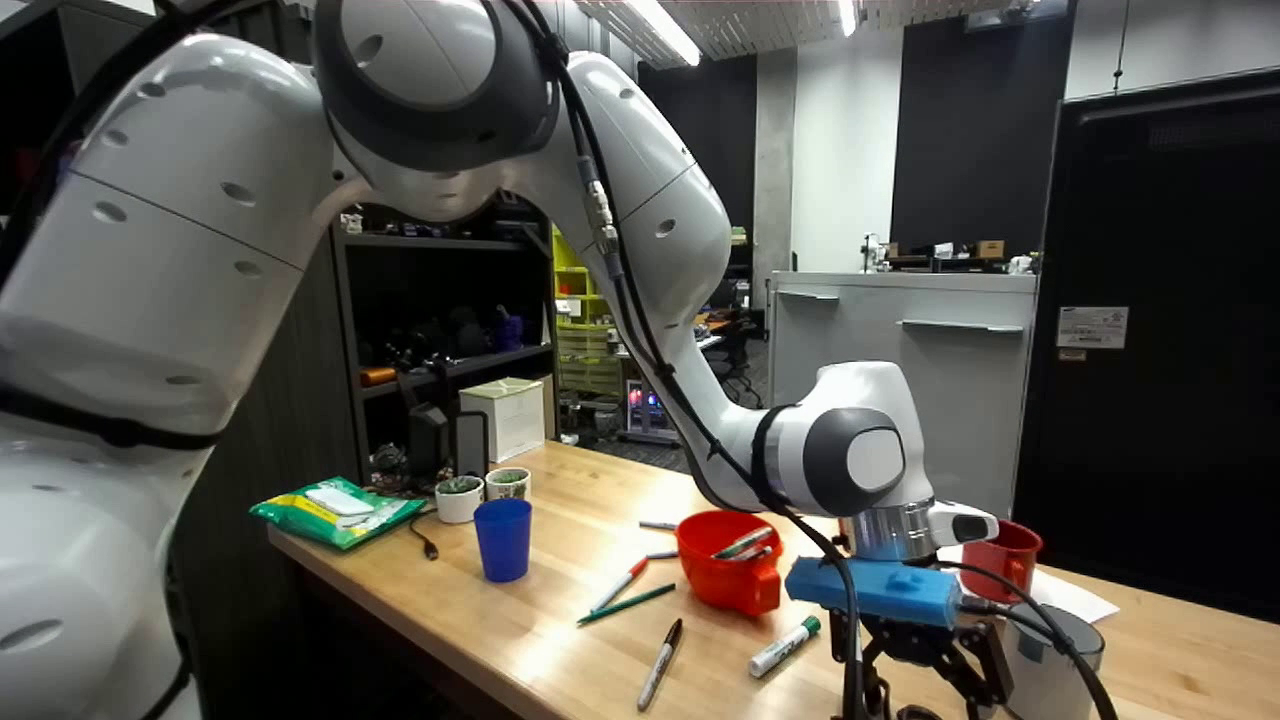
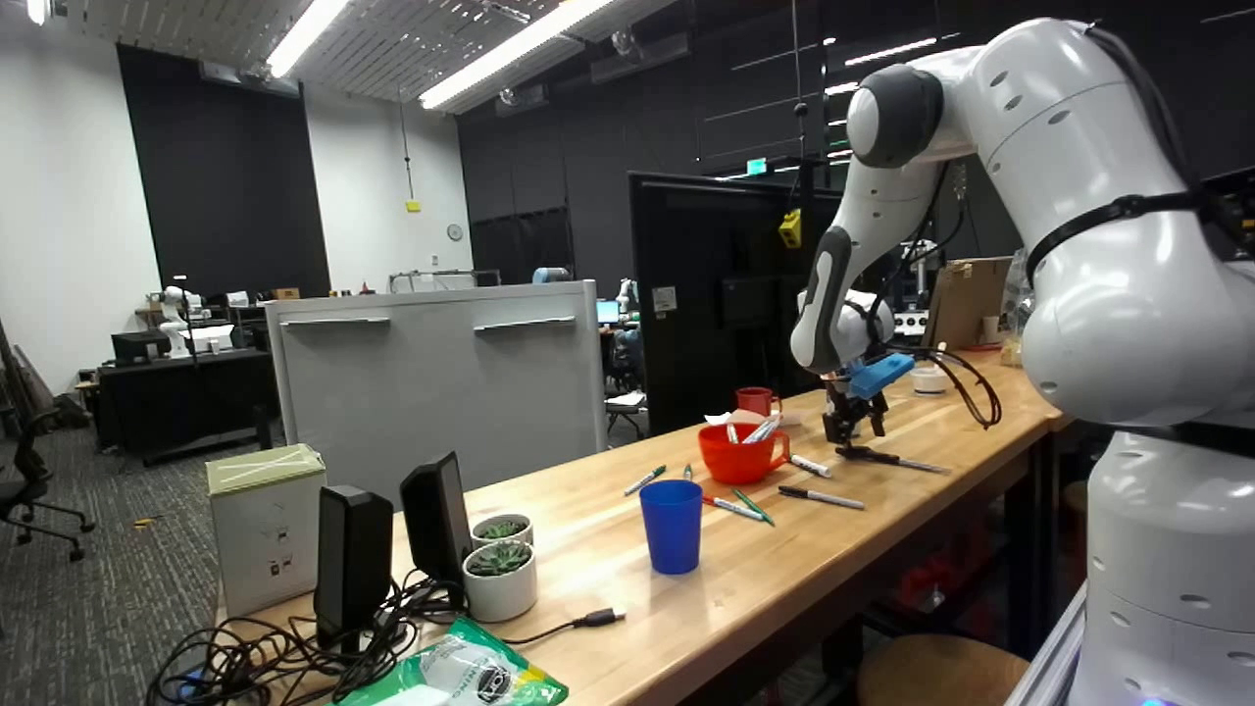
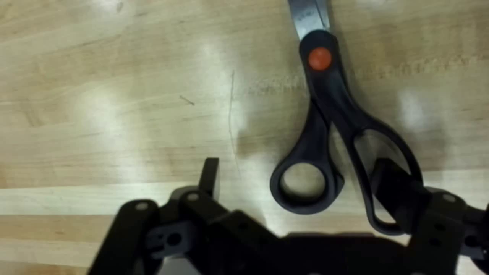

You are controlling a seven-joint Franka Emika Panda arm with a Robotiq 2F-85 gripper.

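Observation:
Black-handled scissors [image 3: 321,87] with an orange pivot lie flat on the wooden table, blades toward the top of the wrist view. My gripper is open and low over the handles. Its right finger [image 3: 389,178] reaches into the larger handle loop, while the left finger [image 3: 209,178] stands well to the left of the smaller loop, over bare wood. In exterior view 2 the gripper [image 2: 856,437] is right at the scissors [image 2: 900,459]. Exterior view 1 cuts off the fingertips at its lower edge.
A red bowl-like cup [image 1: 726,564] holding markers stands beside the arm. Loose pens and a whiteboard marker [image 1: 783,648] lie around it. A grey can [image 1: 1056,660] and a red mug [image 1: 1002,558] are close on the far side. The blue cup [image 2: 672,528] stands farther off.

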